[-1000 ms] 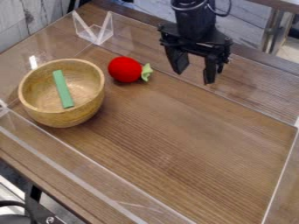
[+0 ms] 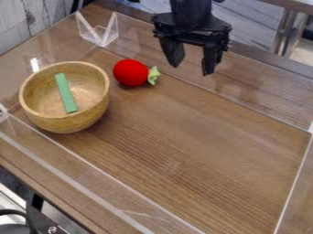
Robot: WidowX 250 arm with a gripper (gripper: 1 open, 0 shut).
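My black gripper (image 2: 192, 53) hangs over the back middle of the wooden table (image 2: 196, 155), up and to the right of a red tomato-like object (image 2: 130, 71) with a small green piece at its right. Its fingers are open. A yellow bowl (image 2: 86, 119) at the left holds a green stick-like object (image 2: 65, 93).
A clear plastic container (image 2: 98, 27) stands at the back left. A white edge (image 2: 257, 11) runs along the back right. The middle, front and right of the table are clear.
My gripper has moved to the left along the back of the table over the last second. The bowl, red object and green stick stay where they were.
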